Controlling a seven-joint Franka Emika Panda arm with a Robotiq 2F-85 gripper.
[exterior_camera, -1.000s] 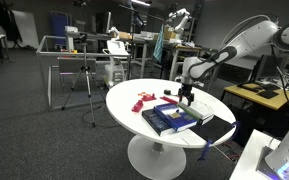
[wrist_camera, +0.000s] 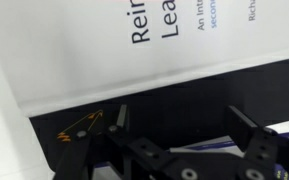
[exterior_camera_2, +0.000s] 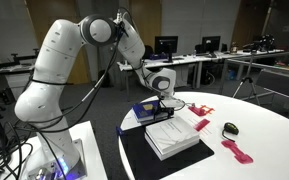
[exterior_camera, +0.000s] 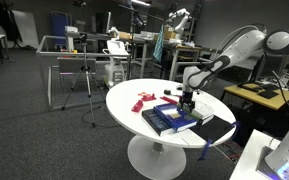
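My gripper stands open in the wrist view, its two dark fingertips wide apart and nothing gripped between them. Beyond them lies a white book [wrist_camera: 94, 65] with printed title text, only partly in view, its near edge bordering a dark strip. In exterior view 2, the gripper [exterior_camera_2: 167, 101] hangs low beside the far side of a thick white book or box [exterior_camera_2: 176, 138]. A blue box [exterior_camera_2: 144, 114] sits just behind it. From exterior view 1, the gripper [exterior_camera: 187, 103] is over the right end of the blue box [exterior_camera: 168, 119]; its fingertips are too small to make out there.
A black mat [exterior_camera_2: 144, 157] lies under the white block. Red objects [exterior_camera_2: 237, 151] and a dark mouse-like item [exterior_camera_2: 231, 130] rest on the round white table [exterior_camera_2: 274, 125]. The table's left part is clear in exterior view 1.
In exterior view 1, the arm has come lower and shifted slightly left, so the gripper now hangs closer to the boxes. The objects on the table look unmoved.
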